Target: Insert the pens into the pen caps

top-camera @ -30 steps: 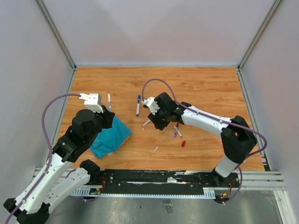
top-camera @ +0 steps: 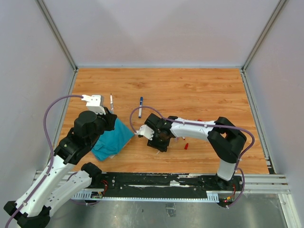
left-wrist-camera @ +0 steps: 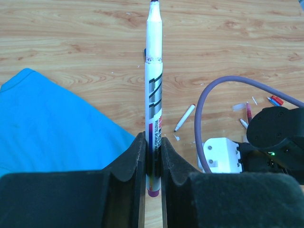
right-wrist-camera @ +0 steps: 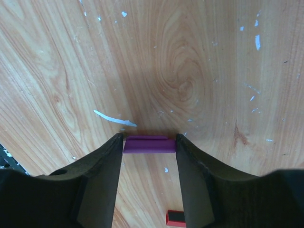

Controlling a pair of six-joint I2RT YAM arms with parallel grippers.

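My left gripper is shut on a white marker (left-wrist-camera: 154, 85), held roughly level, pointing to the back, above a blue cloth (left-wrist-camera: 57, 123) at the table's left. My right gripper is low at the table's front middle, its fingertips on either side of a small purple cap (right-wrist-camera: 149, 146). A red cap (right-wrist-camera: 175, 216) lies just below it in the right wrist view. A white pen (left-wrist-camera: 185, 117) and several other pens and caps (left-wrist-camera: 276, 100) lie on the wood, partly hidden by the right arm.
A blue-capped marker (top-camera: 140, 108) lies at the middle back. The wooden table (top-camera: 190, 88) is otherwise clear toward the back and right. Its front edge meets a black strip with rails and cables.
The right arm has swung down toward the front of the table and brought the purple cap with it. The left arm holds still with its marker.
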